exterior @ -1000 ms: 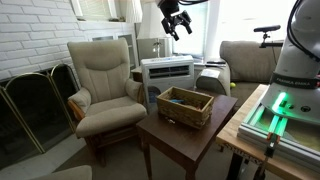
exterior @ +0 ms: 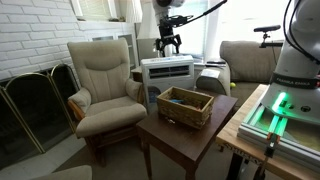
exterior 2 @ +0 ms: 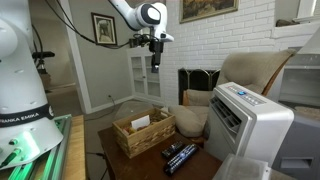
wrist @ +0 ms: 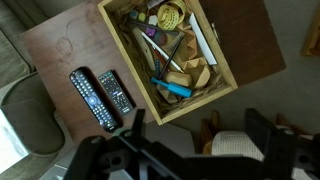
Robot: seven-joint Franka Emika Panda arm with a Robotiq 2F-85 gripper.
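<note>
My gripper (exterior: pixel 168 47) hangs in the air, well above the table, with its fingers apart and nothing between them. A woven basket (exterior: pixel 182 116) sits on the dark brown table (exterior 2: pixel 150 168) below. In the wrist view the basket holds a blue-handled tool (wrist: pixel 171 88), a yellow round item (wrist: pixel 168 17), a white strip (wrist: pixel 203 38) and other small things. Two black remotes, a longer one (wrist: pixel 92 98) and a shorter one (wrist: pixel 116 90), lie on the table beside the basket. Parts of the basket's contents overlap, so some cannot be named.
A beige armchair (exterior: pixel 104 85) stands beside the table. Behind the table is a white heater-like unit (exterior 2: pixel 245 118). The arm's base (exterior: pixel 275 130) is fixed on a wooden bench. Bare tabletop shows around the remotes.
In exterior view 1 my gripper has come down and slightly left over the last second, and its tilt has changed. The basket has stayed in place.
</note>
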